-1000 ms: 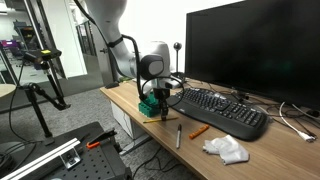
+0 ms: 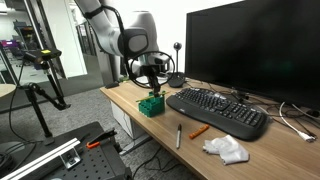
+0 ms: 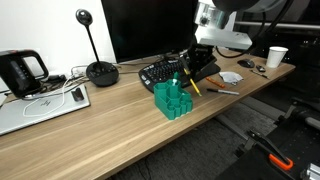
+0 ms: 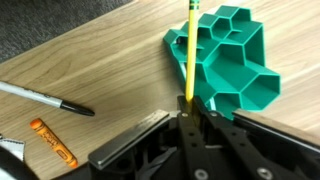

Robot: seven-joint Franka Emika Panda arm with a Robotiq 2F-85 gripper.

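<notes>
A yellow pencil (image 4: 193,60) is pinched in my gripper, its far end running past the top edge of the wrist view. In exterior view 2 the pencil (image 3: 195,86) slants in the air beside the green holder, below the gripper (image 3: 188,70). The green holder (image 4: 242,78) has several hexagonal cells and stands on the wooden table to the right of the fingers in the wrist view. It also shows in exterior view 1 as a green block (image 2: 152,106) under the hand, where the fingertips are hard to make out.
A capped marker (image 4: 45,98) and an orange crayon-like stick (image 4: 53,143) lie on the table. Behind them are a black keyboard (image 2: 218,110) and a large monitor (image 2: 250,50). A white cloth (image 2: 227,150) lies nearer the front edge. Left of the holder in exterior view 2 the front part of the table (image 3: 90,130) is clear.
The hand has risen from low over the table. The pencil, which lay flat in front of the green holder, is now lifted with my gripper.
</notes>
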